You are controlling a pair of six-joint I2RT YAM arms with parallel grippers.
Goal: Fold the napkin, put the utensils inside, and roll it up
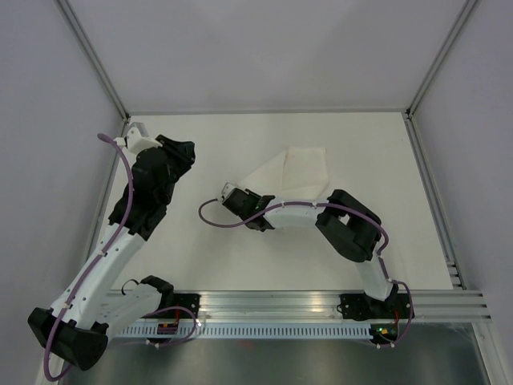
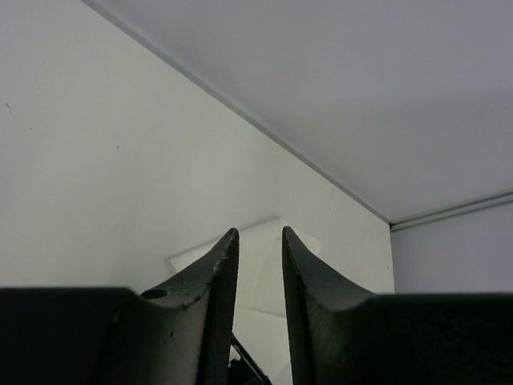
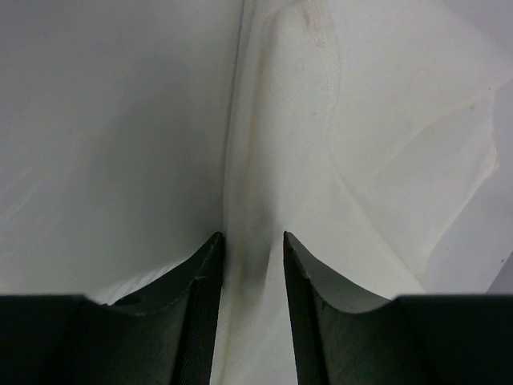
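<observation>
A white napkin (image 1: 304,170) lies on the white table, partly covered by the right arm in the top view. My right gripper is low at the cloth, its fingers part open. Between and ahead of its fingers runs a raised ridge of the napkin (image 3: 256,160), close to the left fingertip; no firm hold shows. My left gripper hangs away at the left, part open with nothing between its fingers; the napkin (image 2: 255,255) shows beyond them in the left wrist view. No utensils can be made out.
The table (image 1: 377,160) is bare to the right of the napkin, and also between the left arm and the cloth. Grey walls (image 1: 272,56) close off the back and sides. A purple cable (image 1: 321,205) runs along the right arm.
</observation>
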